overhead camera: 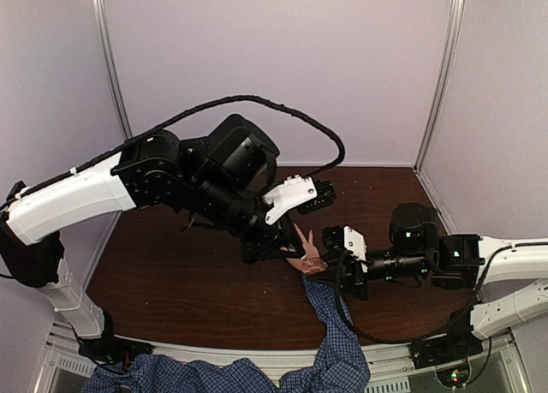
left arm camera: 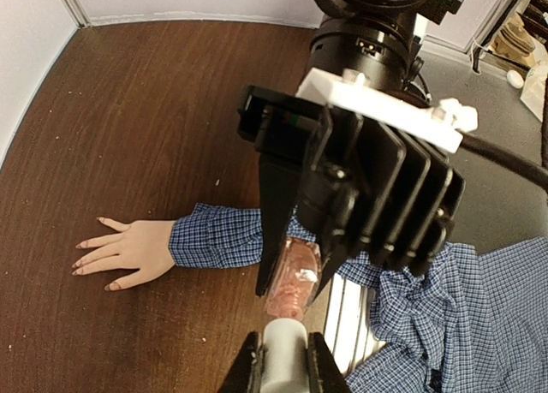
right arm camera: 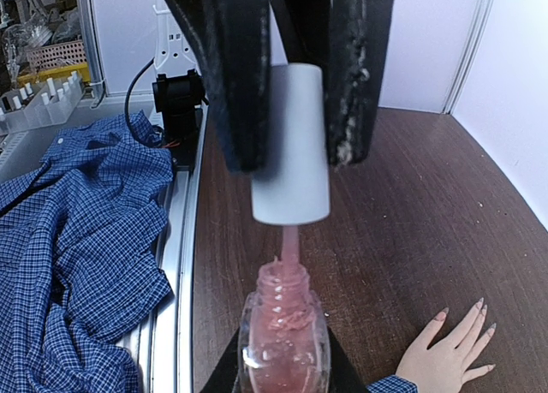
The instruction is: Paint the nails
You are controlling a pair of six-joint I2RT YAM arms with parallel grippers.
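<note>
My left gripper is shut on the white brush cap, also seen from the side (right arm camera: pixel 289 145) in the right wrist view. My right gripper is shut on the pink polish bottle (right arm camera: pixel 282 337) just below it. The brush's stem (right arm camera: pixel 290 243) reaches into the open bottle neck. A model hand (left arm camera: pixel 128 252) (right arm camera: pixel 441 350) in a checked sleeve (left arm camera: pixel 214 235) lies on the table, fingers spread; its nail tips look brownish-pink, too small to judge closely.
Wooden table (overhead camera: pixel 163 290) inside pale walls, clear at the far left. Crumpled checked cloth (right arm camera: pixel 86 239) lies along the front rail (right arm camera: pixel 180 299). A rack of small bottles (right arm camera: pixel 43 106) stands outside the workspace.
</note>
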